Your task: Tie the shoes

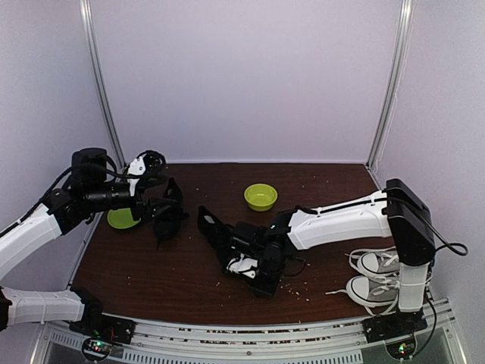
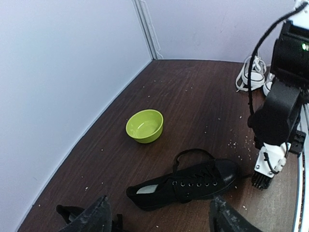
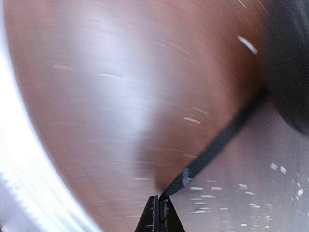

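Observation:
A black shoe (image 2: 203, 181) lies in the middle of the table, its toe pointing towards my right gripper; in the top view the right arm covers most of it. In the right wrist view a black lace (image 3: 210, 151) runs from the shoe's dark toe (image 3: 294, 63) down to the fingertips, which are shut on its end. One lace loop stands up over the shoe in the left wrist view. The other black shoe (image 1: 169, 212) rests farther left, close to my left gripper. That gripper is open, the gap between its fingers empty.
Behind the middle shoe stands a green bowl (image 1: 261, 197). A green plate (image 1: 121, 218) sits at the left edge, and grey sneakers (image 1: 371, 287) with white laces are at the right. Small pale crumbs dot the front and the back of the table.

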